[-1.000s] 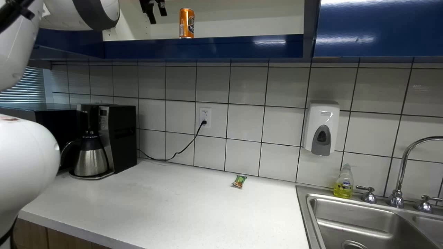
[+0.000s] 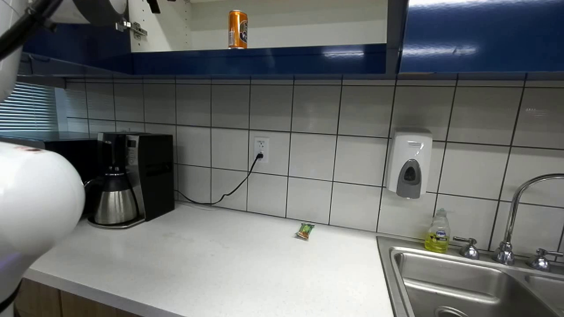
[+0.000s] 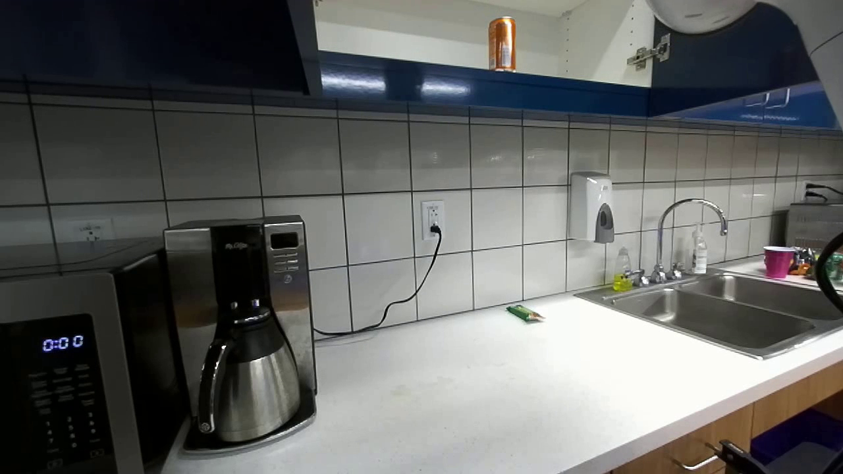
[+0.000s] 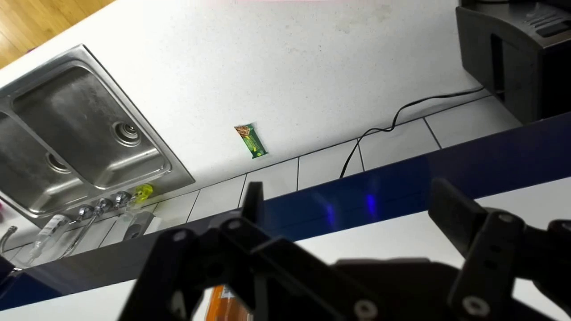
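Observation:
An orange can (image 2: pixel 238 29) (image 3: pixel 502 44) stands upright on the shelf of the open cabinet, close to its front edge. In the wrist view my gripper is open, its dark fingers spread wide and nothing held between them. Part of the orange can (image 4: pixel 223 305) shows at the bottom of that view, mostly covered by the gripper body. Exterior view 1 shows just a dark tip of the gripper at the top edge, left of the can and apart from it. A green wrapped snack (image 2: pixel 304 230) (image 4: pixel 251 141) lies on the counter near the tiled wall.
The blue cabinet edge (image 2: pixel 259 61) runs beneath the can. On the counter stand a coffee maker (image 3: pixel 237 332) and a microwave (image 3: pixel 79 355); the sink (image 4: pixel 88 128) and yellow soap bottle (image 2: pixel 437 232) are at the other end. The middle of the counter (image 2: pixel 222 264) is clear.
In exterior view 1 my gripper and upper arm have moved up and left, away from the can and mostly out of frame. The can and snack have stayed put.

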